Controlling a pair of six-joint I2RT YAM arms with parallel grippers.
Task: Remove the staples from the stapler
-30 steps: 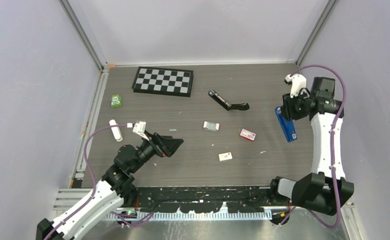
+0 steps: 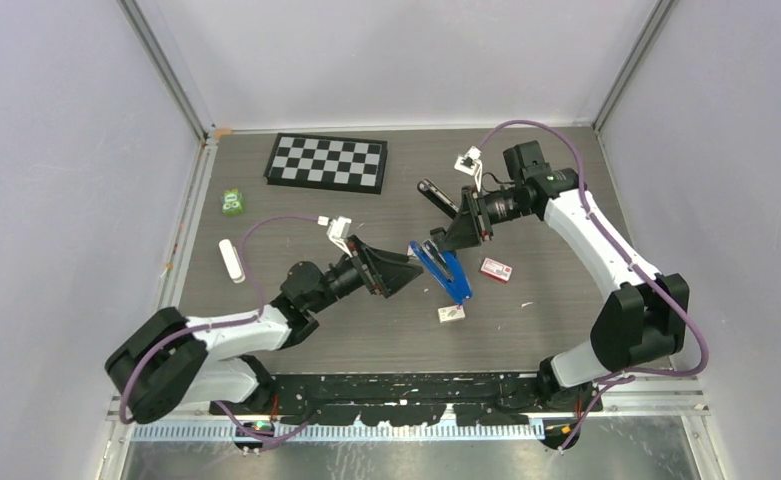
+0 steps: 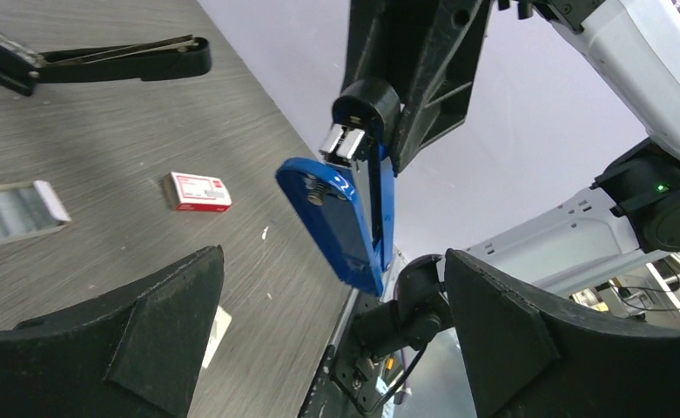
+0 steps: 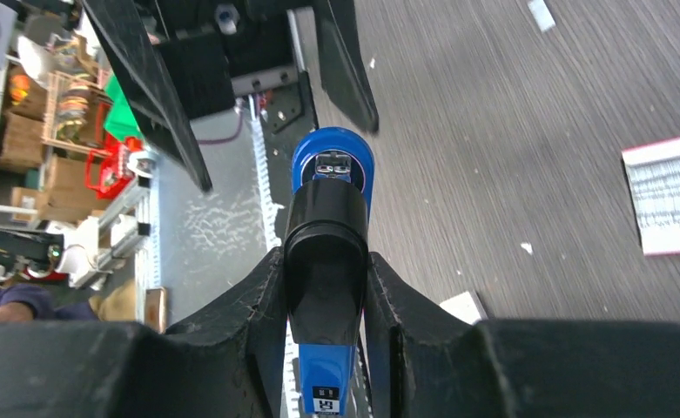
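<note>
The blue stapler [image 2: 445, 273] hangs slanted over the middle of the table, my right gripper [image 2: 440, 240] shut on its black part [image 4: 326, 270]. In the left wrist view the stapler [image 3: 332, 231] shows its parts spread apart, with a small spring and a metal piece near the black end. My left gripper [image 2: 414, 272] stands open just left of the stapler. Nothing lies between its fingers; the stapler appears beyond them, apart from both. Whether staples sit inside the stapler cannot be made out.
A black stapler [image 2: 438, 198] lies behind the right gripper. On the table are a red-and-white box [image 2: 496, 269], a pale small box [image 2: 451, 314] and a clear staple box [image 4: 667, 196]. The chessboard [image 2: 326, 163] is at the back left. Left of centre, the table is mostly clear.
The right arm has carried the blue stapler leftward from the right side to mid-table, and its parts have spread apart. My left gripper has moved right, close to it.
</note>
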